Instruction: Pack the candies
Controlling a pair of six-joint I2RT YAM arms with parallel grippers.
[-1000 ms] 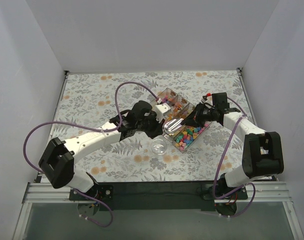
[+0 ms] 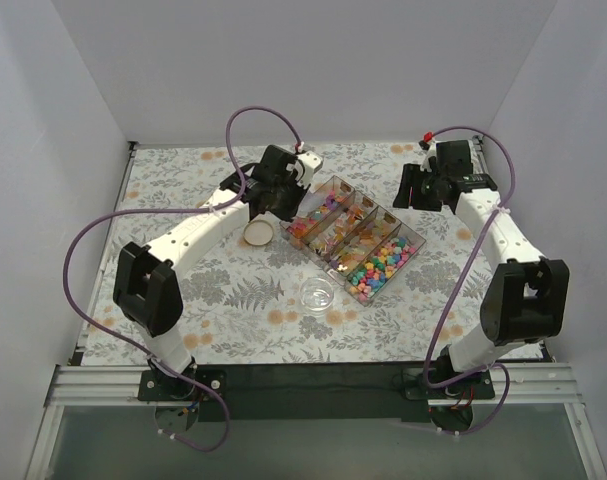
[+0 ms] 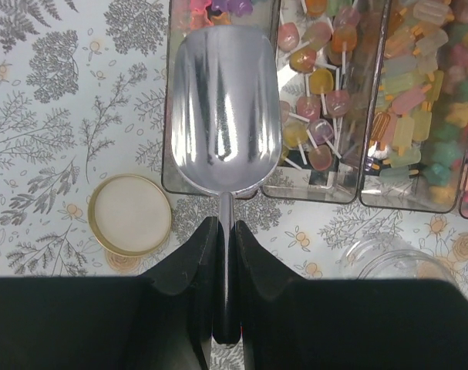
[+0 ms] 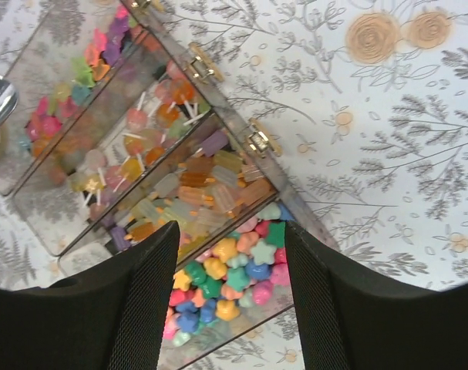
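Note:
My left gripper is shut on the handle of a metal scoop [image 3: 224, 108], whose empty-looking bowl hangs over the left end of the clear compartment box [image 3: 311, 189]. The box holds sorted candies: small colourful ones, lollipops [image 3: 320, 81], popsicle shapes [image 4: 218, 185] and bright star-like pieces [image 4: 237, 270]. My right gripper is open above the right side of the box, with nothing between its fingers.
A round lid [image 3: 129, 214] lies left of the box. A clear round container [image 2: 317, 294] stands in front of it. The table's left and right sides are mostly free.
My left gripper has moved up and left with the scoop, away from the box's right compartments. My right gripper has drawn back to the upper right, apart from the scoop.

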